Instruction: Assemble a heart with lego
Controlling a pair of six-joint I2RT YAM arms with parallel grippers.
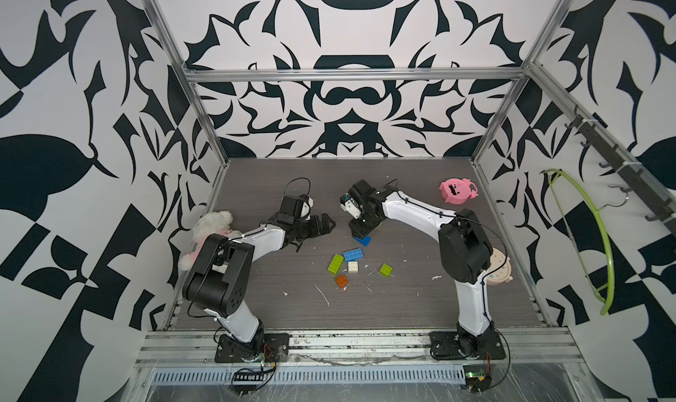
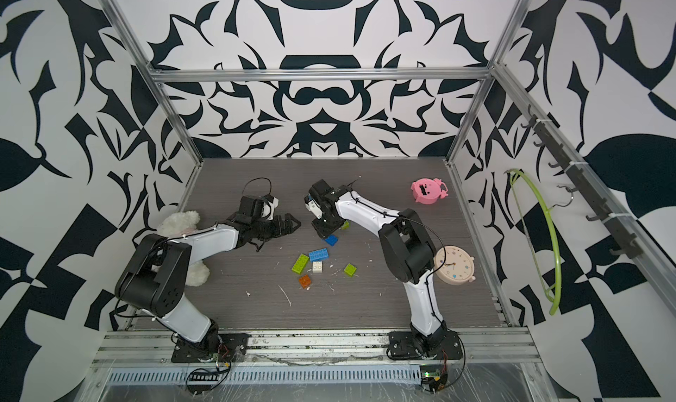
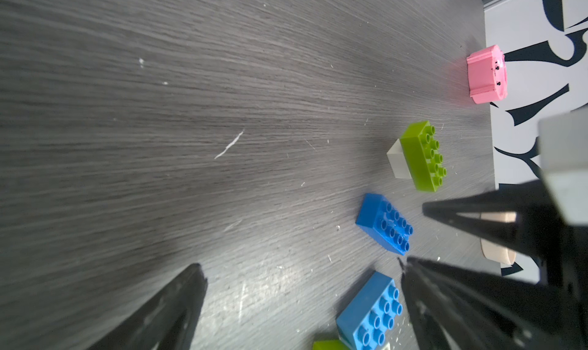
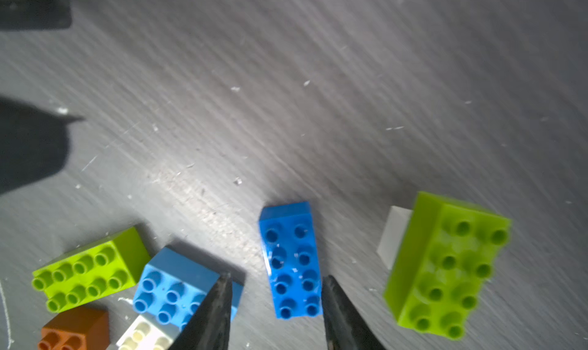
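My right gripper stands open above the table, its fingertips near a dark blue brick (image 4: 291,261) that lies studs up with nothing gripping it. To its right in the right wrist view, a long green brick (image 4: 450,270) sits with a white brick (image 4: 395,236) partly under it. Left of the blue brick are a lighter blue brick (image 4: 174,288), another green brick (image 4: 92,270), a second white brick (image 4: 144,334) and an orange brick (image 4: 76,331). My left gripper is open and empty, left of the bricks. The right arm hides part of the dark blue brick from above.
A small green brick (image 1: 386,269) lies alone right of the group. A pink toy (image 1: 457,190) stands at the back right, a round clock-like disc (image 2: 455,264) at the right. A plush toy (image 2: 179,223) sits at the left edge. The front of the table is largely clear.
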